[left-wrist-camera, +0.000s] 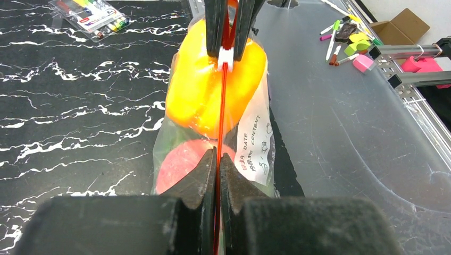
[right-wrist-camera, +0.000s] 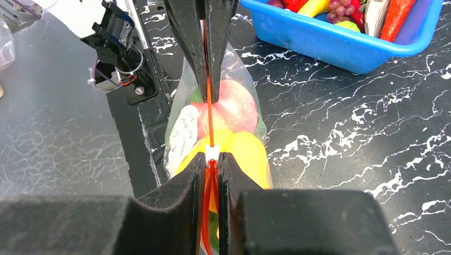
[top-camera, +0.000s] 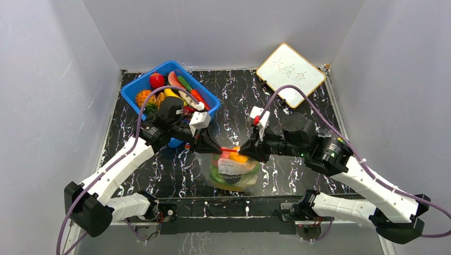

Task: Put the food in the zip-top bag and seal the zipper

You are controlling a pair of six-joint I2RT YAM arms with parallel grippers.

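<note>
The clear zip bag (top-camera: pixel 230 175) holds a yellow pepper (left-wrist-camera: pixel 197 90), a pink fruit (right-wrist-camera: pixel 234 101) and green food, standing between my grippers. My left gripper (top-camera: pixel 215 150) is shut on the bag's red zipper strip (left-wrist-camera: pixel 221 106), which runs taut between both grippers. My right gripper (top-camera: pixel 245 151) is shut at the white slider (right-wrist-camera: pixel 211 151) on that strip; in the right wrist view the red strip passes through it and shows doubled below the slider.
A blue basket (top-camera: pixel 130 94) of toy food stands at the back left. A whiteboard (top-camera: pixel 291 74) lies at the back right. A pack of markers (left-wrist-camera: pixel 93 21) shows in the left wrist view.
</note>
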